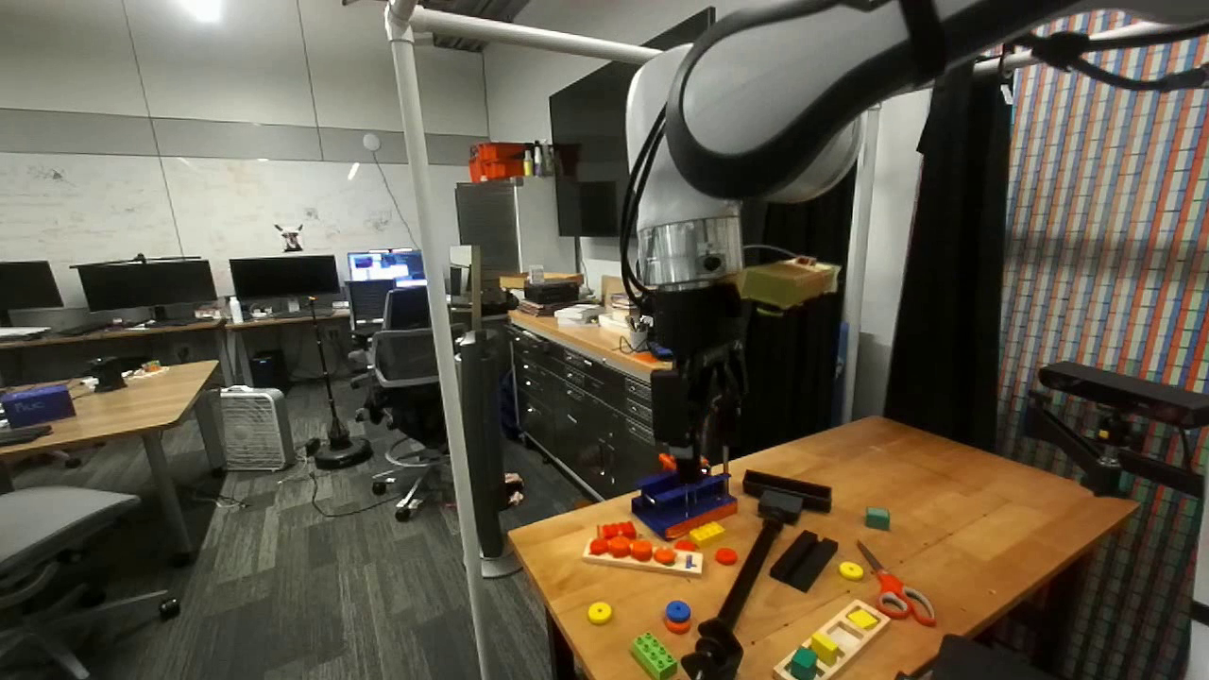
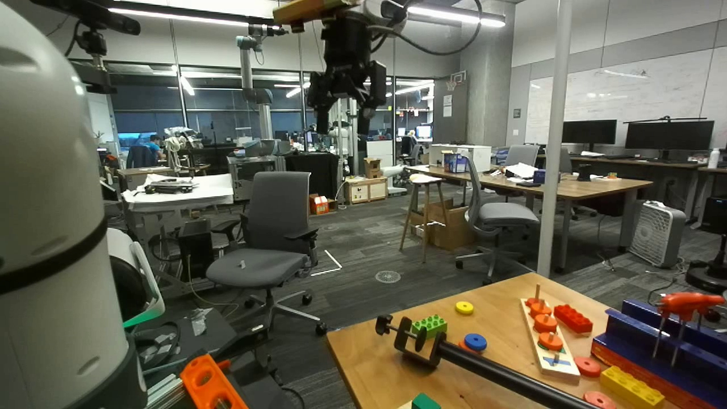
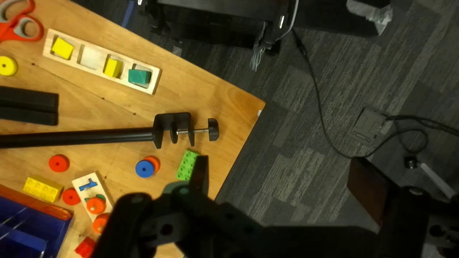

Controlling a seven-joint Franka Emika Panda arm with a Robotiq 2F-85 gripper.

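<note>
My gripper is open, its two fingers wide apart and nothing between them. In exterior view 2 the gripper hangs in the air, high above the table level. The wrist view shows floor between the fingers and a green brick near the left fingertip in the picture. A wooden tray holds yellow blocks and a green block; one compartment is empty. Orange and red rings sit on a peg board. A blue ring overlaps an orange one.
A black clamp bar crosses the table. Orange-handled tools stand in a blue rack. Scissors, a yellow brick and a lone green block lie around. The table's far right area is clear.
</note>
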